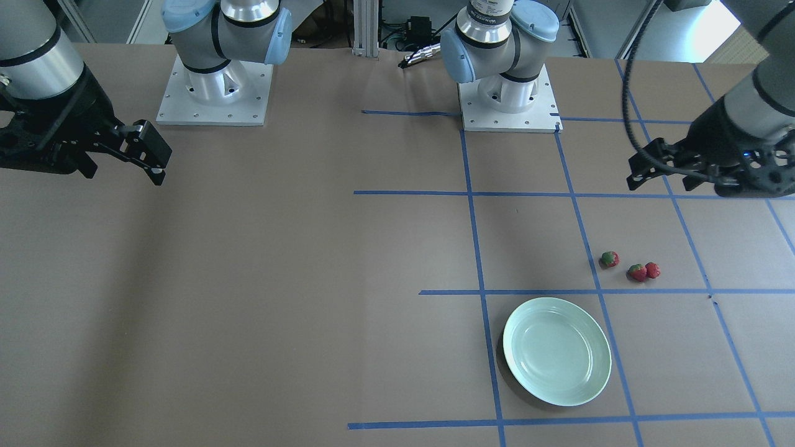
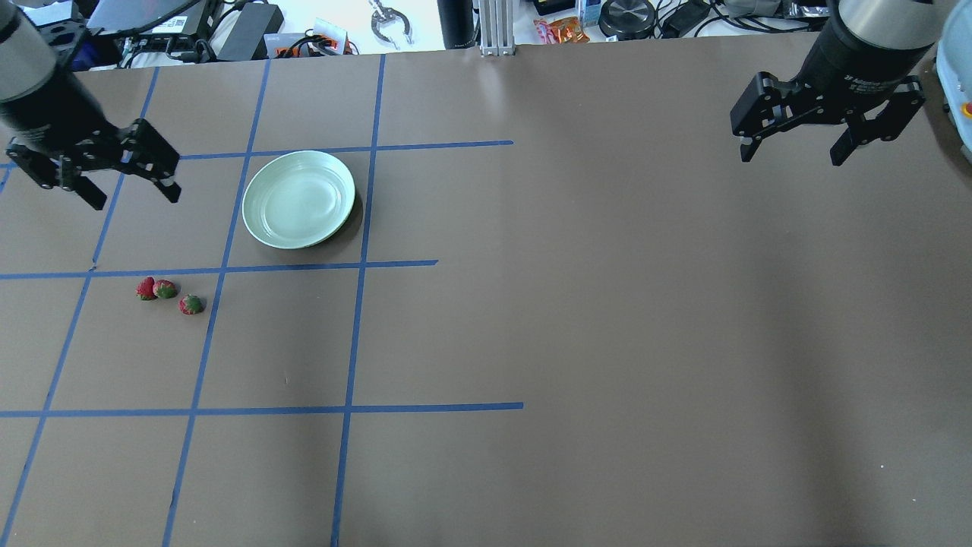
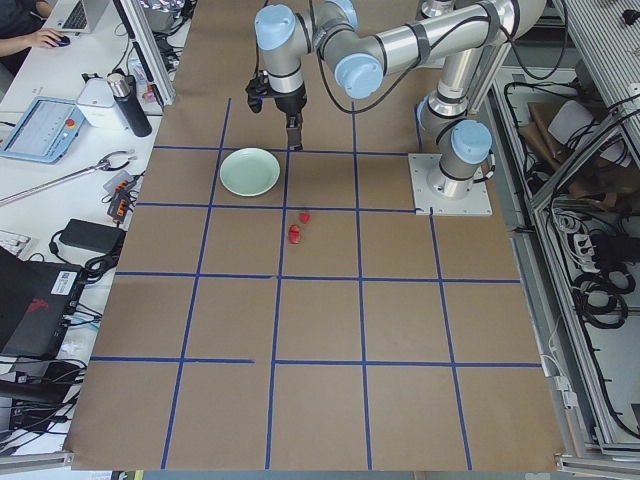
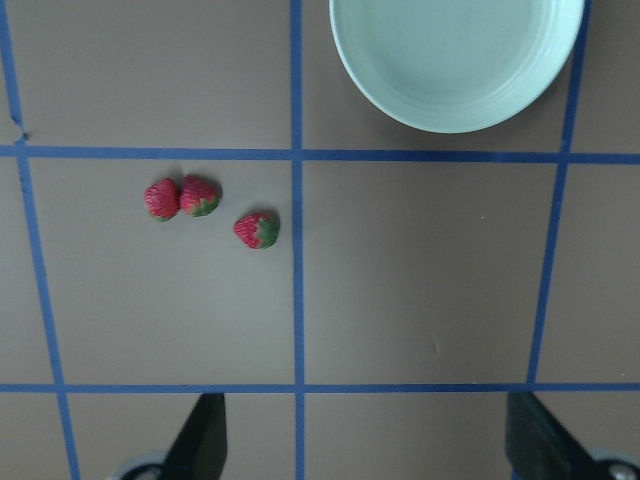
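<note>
Three strawberries lie on the taped grid floor: one apart (image 4: 256, 229) and two together (image 4: 200, 196), also seen in the front view (image 1: 636, 272). A pale green round plate (image 1: 556, 350) is empty, near them, at the top of the left wrist view (image 4: 455, 60). My gripper hangs above the floor, open, its fingers far apart with bare floor between them; in the front view it (image 1: 663, 179) is at upper right, blurred.
A second black gripper (image 2: 790, 150) hangs at the top right of the top view. Robot bases (image 1: 508, 119) stand at the back edge. The floor around the plate and strawberries is clear.
</note>
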